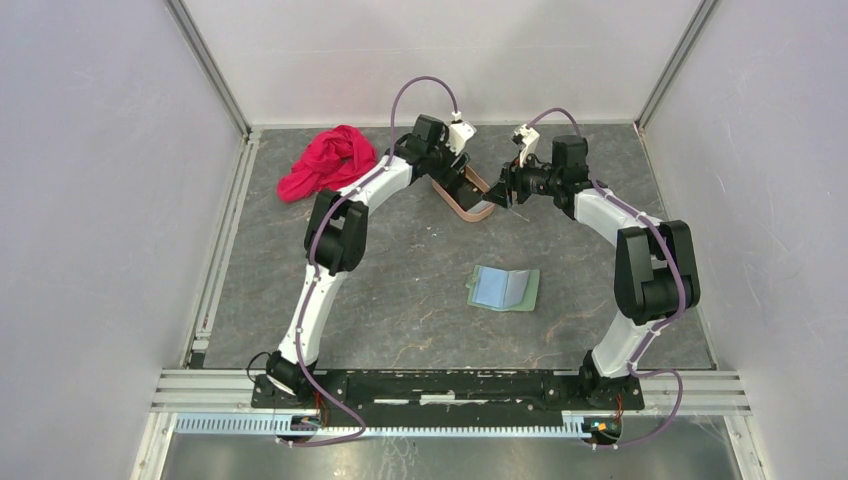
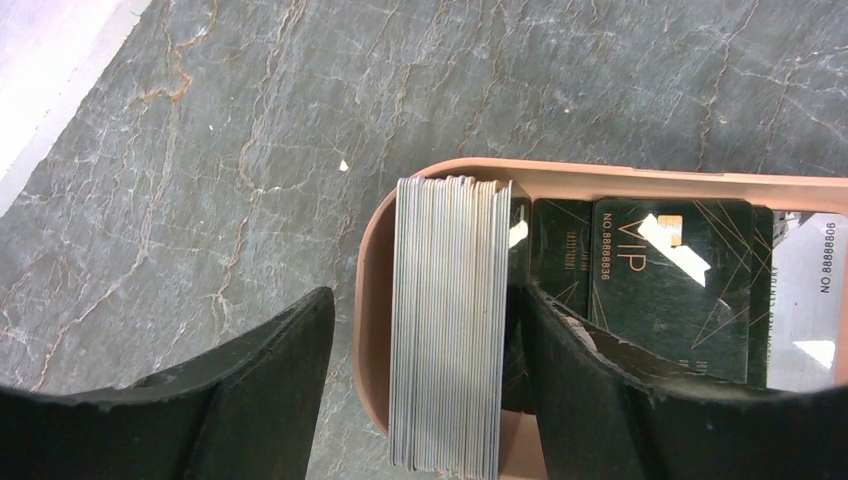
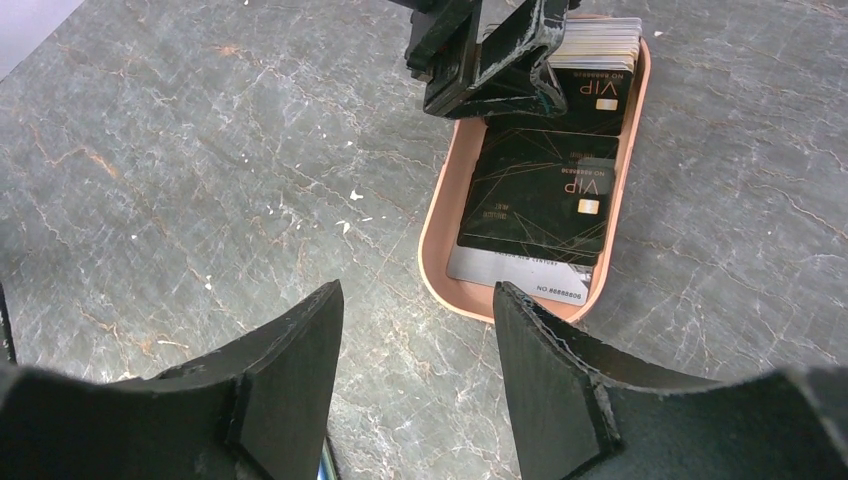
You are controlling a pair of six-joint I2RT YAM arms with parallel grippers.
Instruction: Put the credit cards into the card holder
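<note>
The pink box [image 1: 476, 216] holds black and silver VIP cards [image 3: 530, 200]. A stack of cards [image 2: 445, 320] stands on edge at one end, seen white from above in the left wrist view. My left gripper is over that end, fingers open on either side of the stack. My right gripper is above the table just beside the box's other end, open with nothing between its fingers. A green and blue card holder [image 1: 502, 288] lies open on the table nearer the front.
A red cloth [image 1: 325, 160] lies at the back left. The middle and front of the grey table are largely clear. Walls stand at the back and both sides.
</note>
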